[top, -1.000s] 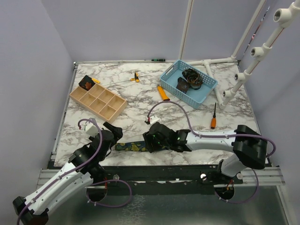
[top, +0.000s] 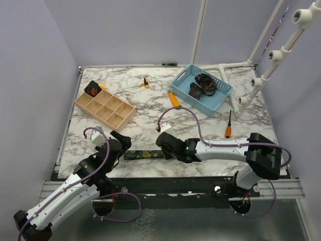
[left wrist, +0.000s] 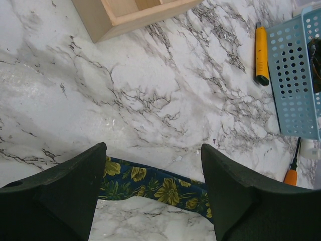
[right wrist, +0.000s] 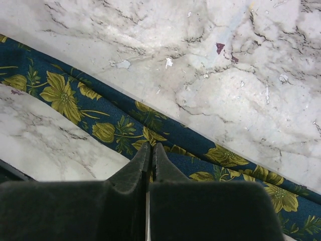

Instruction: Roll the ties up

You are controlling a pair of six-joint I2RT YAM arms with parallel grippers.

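Observation:
A dark blue tie with yellow flowers [top: 144, 154] lies stretched out, left to right, near the table's front edge. In the right wrist view the tie [right wrist: 103, 120] is folded lengthwise and runs slantwise across the marble. My right gripper is shut at its lower edge, fingertips over the cloth; whether any fabric is pinched does not show. The left gripper stands open above the tie's left part [left wrist: 150, 183], nothing between its fingers. The right arm hides the tie's right end in the top view.
A wooden compartment box [top: 106, 109] with a rolled dark tie [top: 93, 89] by it is at the left. A blue basket [top: 213, 103] holds dark items. An orange-yellow tool [top: 174, 99] and screwdriver [top: 228, 128] lie farther back. The middle is clear.
The tie's left end moved slightly. The left arm has stayed still.

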